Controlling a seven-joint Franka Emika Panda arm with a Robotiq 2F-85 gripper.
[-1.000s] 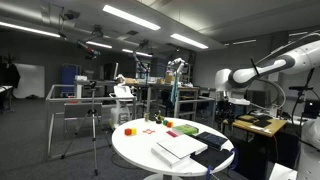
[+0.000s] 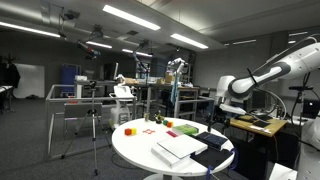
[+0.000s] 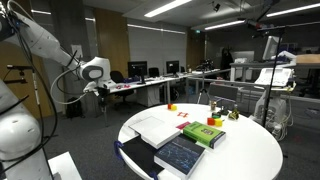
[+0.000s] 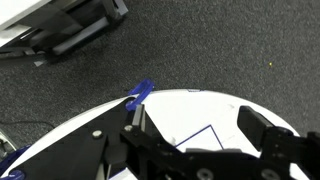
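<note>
In the wrist view my gripper stands open, its two black fingers wide apart with nothing held between them. Below it shows the edge of the round white table (image 4: 90, 128), with dark floor beyond. A blue strip (image 4: 140, 95) sticks out at the table's edge near the left finger. Exterior view 2 has the arm at the left, away from the tabletop objects. On the table are a white box (image 3: 156, 131), a dark flat box (image 3: 179, 156) and a green box (image 3: 203, 134).
Red and yellow items (image 2: 131, 131) sit at the table's far left in exterior view 1. A tripod (image 2: 95, 125) stands on the floor beside the table. Much of the table's outer surface is bare.
In exterior view 1 the arm's wrist has tilted and shifted slightly compared with about a second ago. The objects on the table stay where they were.
</note>
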